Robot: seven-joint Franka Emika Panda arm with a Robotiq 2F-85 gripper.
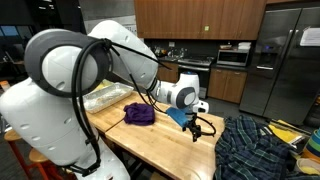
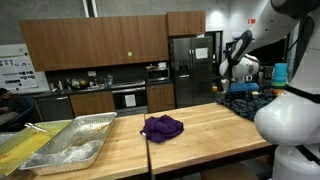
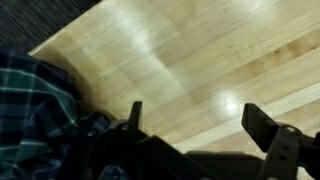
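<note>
My gripper stands open over the wooden table, with bare wood between its fingers. In exterior view 1, the gripper (image 1: 195,134) is between a purple cloth (image 1: 139,114) on the left and a dark plaid cloth (image 1: 248,152) on the right. That plaid cloth (image 3: 35,108) fills the left side of the wrist view, blue and green, crumpled, beside one finger. The purple cloth (image 2: 163,128) lies bunched on the table in exterior view 2.
A silver foil tray (image 2: 75,145) occupies the table's far end. Several colourful items, including a yellow one (image 1: 285,134), lie behind the plaid cloth. The table's middle (image 2: 210,125) is bare wood.
</note>
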